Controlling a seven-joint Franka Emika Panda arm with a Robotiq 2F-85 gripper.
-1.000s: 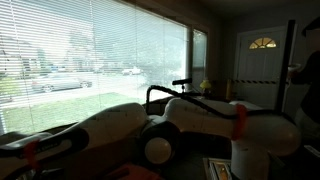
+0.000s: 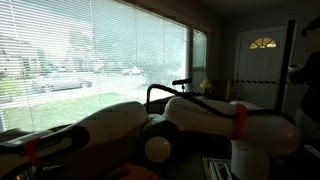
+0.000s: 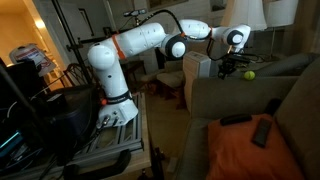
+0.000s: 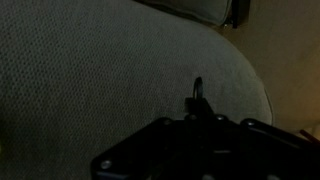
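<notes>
In the wrist view, my gripper reaches up from the bottom edge over grey woven upholstery. It appears shut, and a thin dark piece stands up at its fingertips; the darkness hides what this is. From the second exterior view, the white arm stretches to the far end of the sofa, with the gripper low over it. A yellow-green round object lies just right of the gripper.
An orange-red cushion rests on the near sofa seat, with a dark remote-like object on it. Another dark flat item lies farther back. Lampshades stand behind the arm. A window fills the first exterior view's left side.
</notes>
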